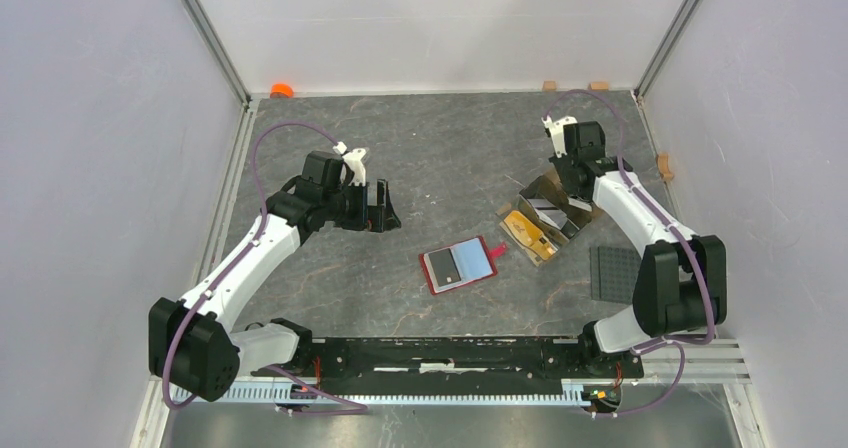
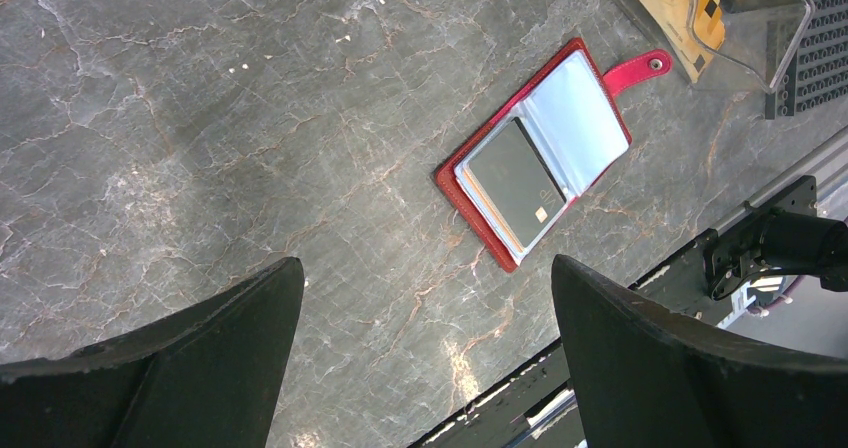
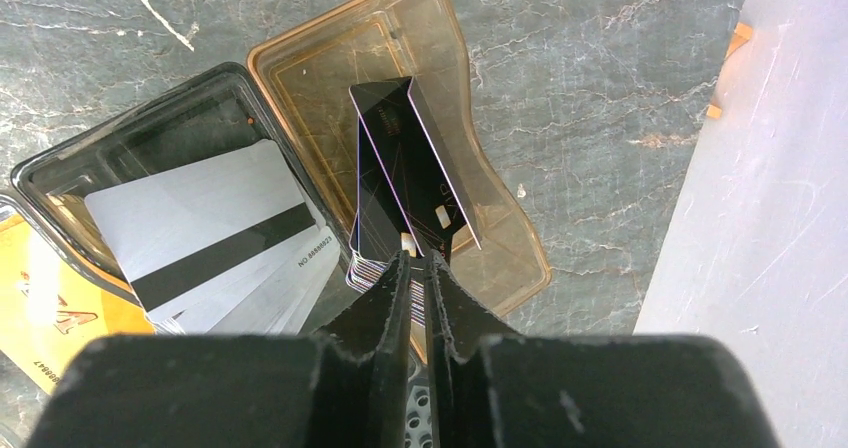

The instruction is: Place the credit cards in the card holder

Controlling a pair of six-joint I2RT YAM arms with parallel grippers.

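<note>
The red card holder point(image 1: 458, 265) lies open on the table, a dark card point(image 2: 512, 182) in one of its sleeves and a clear sleeve showing on the other side. Left of it my left gripper stands open and empty. In the right wrist view, black cards point(image 3: 400, 163) lean in a clear amber tray point(image 3: 325, 43). My right gripper is over their near end, fingertips close together with a narrow gap. Whether a card edge lies inside that gap is unclear. Silver cards point(image 3: 205, 213) fill the dark tray point(image 3: 130, 128) alongside.
Beside the dark tray is another tray with yellow cards point(image 1: 528, 233). A dark ridged mat point(image 1: 614, 274) lies at the right, near the right arm's base. The table's middle and back left are clear.
</note>
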